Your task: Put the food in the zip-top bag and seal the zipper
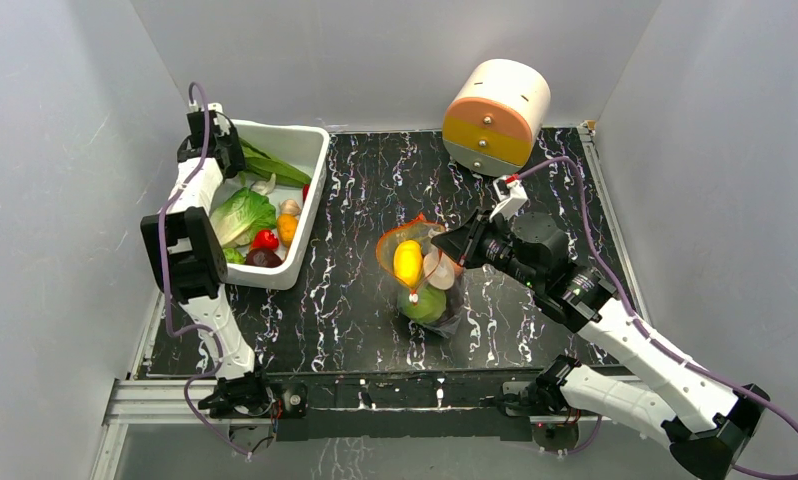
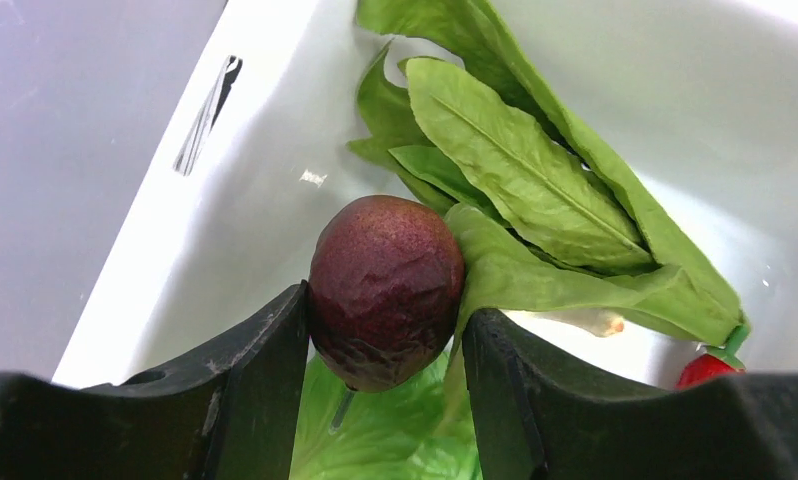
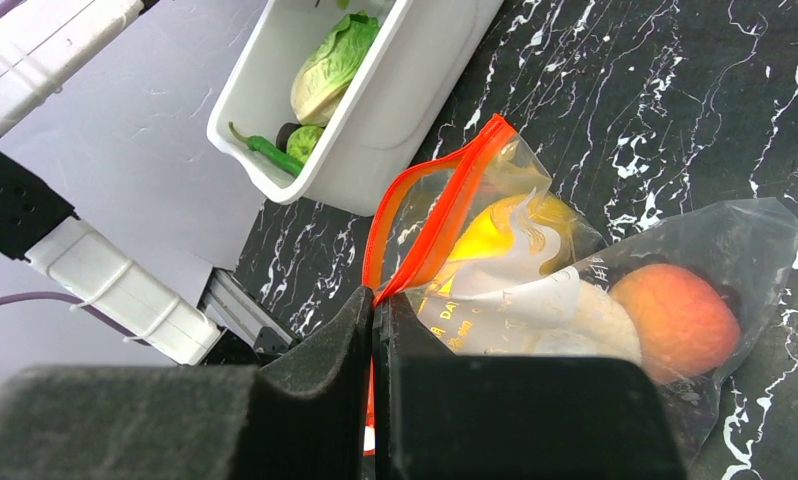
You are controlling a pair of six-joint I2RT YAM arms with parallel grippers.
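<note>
My left gripper is in the white bin (image 1: 315, 200), open, its fingertips either side of a dark purple round vegetable (image 2: 385, 280); a green leaf lies by the right finger. My right gripper is shut on the orange zipper rim of the clear bag (image 3: 445, 220) on the counter. The bag holds a yellow item (image 1: 408, 262), a pale item (image 1: 437, 268), a green round item (image 1: 425, 305) and an orange fruit (image 3: 675, 320).
The bin also holds lettuce (image 1: 240, 215), leafy greens, peppers and other produce. A rounded drawer box (image 1: 495, 110) stands at the back right. The dark counter is clear between bin and bag and behind the bag.
</note>
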